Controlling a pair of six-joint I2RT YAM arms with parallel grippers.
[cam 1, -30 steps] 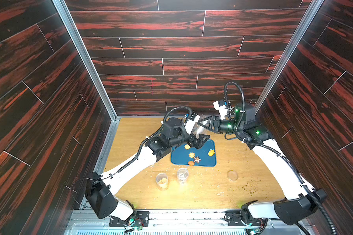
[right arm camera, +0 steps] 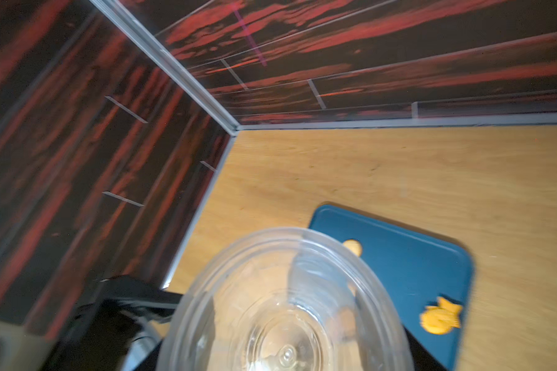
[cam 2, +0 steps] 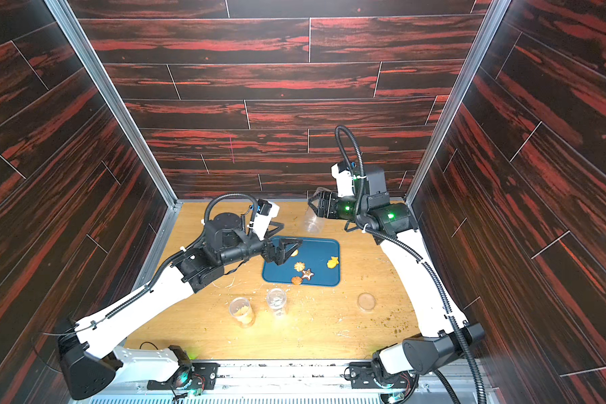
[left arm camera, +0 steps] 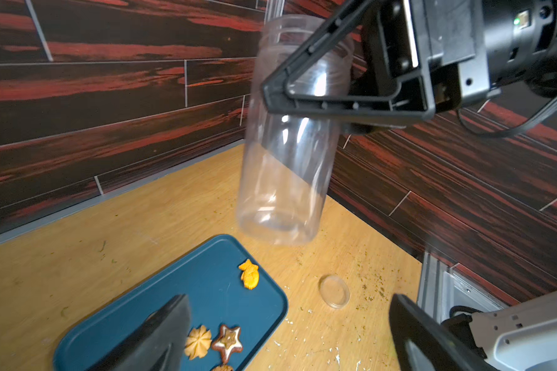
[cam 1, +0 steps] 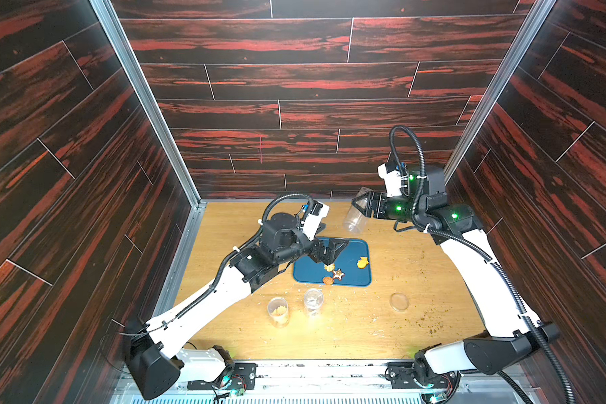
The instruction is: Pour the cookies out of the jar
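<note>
My right gripper [cam 1: 367, 205] is shut on a clear, empty jar [left arm camera: 284, 179], holding it high over the back right of the blue tray [cam 1: 351, 252]. From the right wrist view I look down through the jar's mouth [right arm camera: 284, 241] to its bare bottom. My left gripper [cam 1: 326, 250] hangs open over the tray, apart from the jar, with nothing between its fingers. On the tray lie several cookies, among them a yellow fish [left arm camera: 250, 275], a brown star [left arm camera: 227, 340] and a pale flower shape [left arm camera: 196, 341].
In front of the tray stand two clear containers, one with pale yellow contents [cam 1: 278, 311], one glassy [cam 1: 313, 301]. A round lid [cam 1: 398, 301] lies to the tray's front right. The back left of the table is clear.
My right gripper has lifted the jar up and to the right. My left gripper has drawn away to the left and toward the front, leaving a gap between it and the jar.
</note>
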